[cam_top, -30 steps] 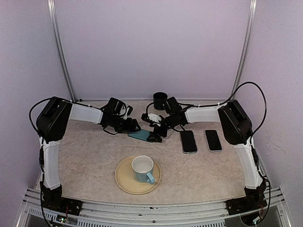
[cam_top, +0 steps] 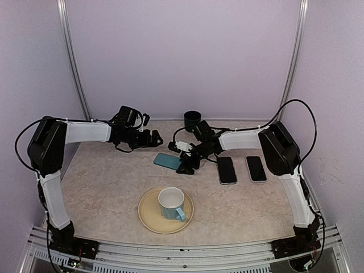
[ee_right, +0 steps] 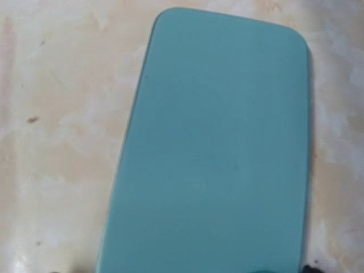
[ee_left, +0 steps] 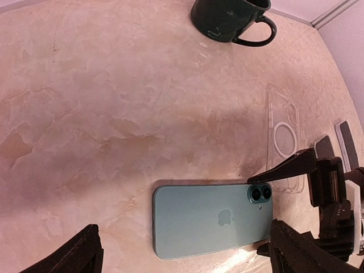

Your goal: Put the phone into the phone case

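The teal phone (cam_top: 166, 160) (ee_left: 210, 222) (ee_right: 205, 142) lies flat, back up, on the table at the centre. A clear phone case (ee_left: 283, 128) lies behind its camera end. My right gripper (cam_top: 183, 160) is low at that end, its fingers part open on either side of the phone; whether they touch it is unclear. My left gripper (cam_top: 150, 139) is raised to the upper left of the phone, open, with nothing visible between its fingers.
A dark mug (cam_top: 192, 118) (ee_left: 224, 17) stands at the back. Two dark phones (cam_top: 226, 170) (cam_top: 256, 169) lie to the right. A tan plate (cam_top: 149, 219) with a white-and-blue mug stands in front. The left foreground is clear.
My left gripper has moved back and leftward, away from the phone. My right gripper has shifted slightly toward the front, down at the phone's end. The phone looks unmoved.
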